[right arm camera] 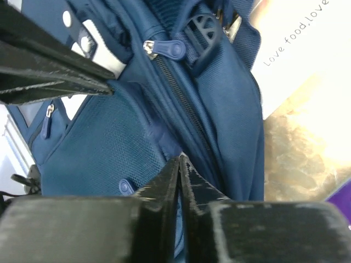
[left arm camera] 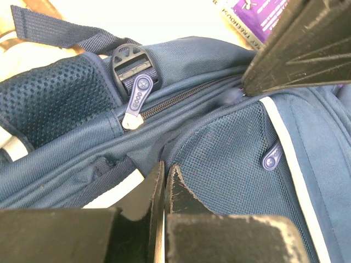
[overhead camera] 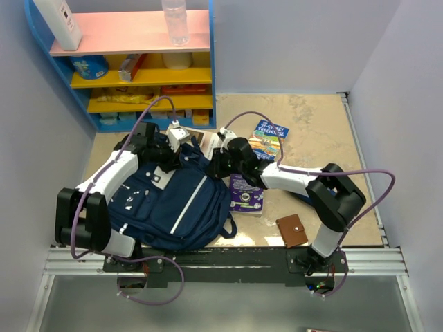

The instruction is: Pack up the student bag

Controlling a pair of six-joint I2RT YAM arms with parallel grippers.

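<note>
The navy student bag (overhead camera: 173,204) lies on the left half of the table. My left gripper is shut on the mesh-lined fabric edge of the bag's opening. Farther along the same opening is my right gripper, its fingertips close together. A blurred bluish piece (right arm camera: 164,138), possibly a zipper pull, is right at those tips; whether it is gripped does not show clearly. Another zipper pull (left arm camera: 140,92) hangs sharp and free by a buckle, beside a zipper track (left arm camera: 184,93). The bag's inside is hidden.
A purple book (overhead camera: 246,194) lies right of the bag, a colourful book (overhead camera: 268,138) behind it. The brown wallet (overhead camera: 291,230) is near the front edge. A shelf (overhead camera: 142,72) stands at the back left. The back right corner of the table is clear.
</note>
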